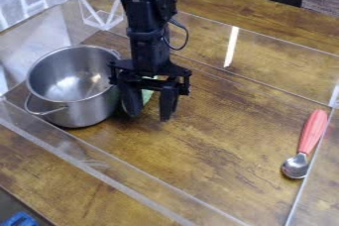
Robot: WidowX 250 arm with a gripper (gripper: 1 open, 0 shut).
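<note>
The black gripper (pixel 149 99) is low over the wooden table, just right of a steel pot (pixel 69 83). Its two fingers point down around a green object (pixel 146 97), which is mostly hidden behind them. Whether the fingers touch it or have closed on it I cannot tell.
A red-handled scoop (pixel 306 141) lies on the right of the wooden table (pixel 212 161). The middle and front of the table are clear. A blue object (pixel 16 220) shows at the bottom left corner, and clear panel edges run along the left.
</note>
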